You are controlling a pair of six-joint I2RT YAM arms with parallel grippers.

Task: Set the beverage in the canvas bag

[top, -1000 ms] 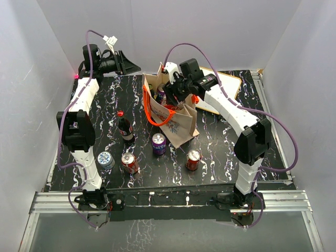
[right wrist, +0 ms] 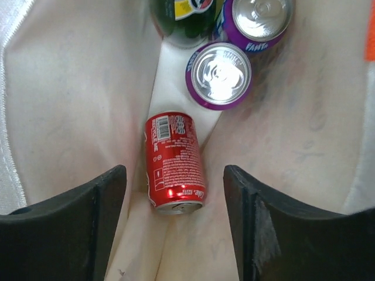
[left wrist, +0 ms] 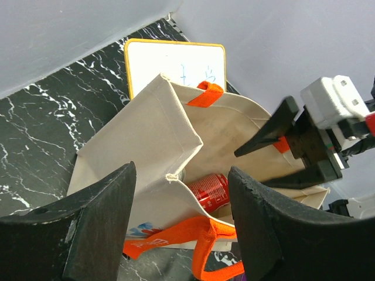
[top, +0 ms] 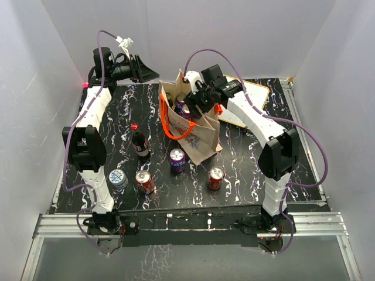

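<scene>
The canvas bag with orange handles stands upper middle. Inside, the right wrist view shows a red can on its side, two purple cans and a green bottle. My open right gripper is over the bag's opening, the red can below between its fingers. My open left gripper hangs at the bag's upper left. On the table stand a cola bottle, a purple can, two red cans and a short light-blue can.
A whiteboard lies behind the bag on the right. Grey walls enclose the table. The table's lower right is mostly clear.
The right gripper has shifted slightly over the bag. The left gripper has moved very slightly. The objects on the table look unchanged.
</scene>
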